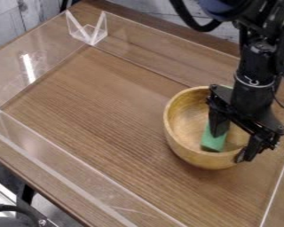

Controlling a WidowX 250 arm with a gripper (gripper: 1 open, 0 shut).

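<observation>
A yellow-orange bowl [190, 146] sits on the wooden table, right of centre. Inside it lies a green object [211, 140], partly hidden by my black gripper [231, 133], which is low over the bowl with its fingers open. One finger reaches near the green object, the other toward the bowl's right side. Whether the fingertips touch the green object is not clear.
A clear wire-like or plastic holder [88, 27] stands at the upper left. The wooden table [85, 115] is bare across the left and front. Dark area and cables show beyond the table's lower-left edge.
</observation>
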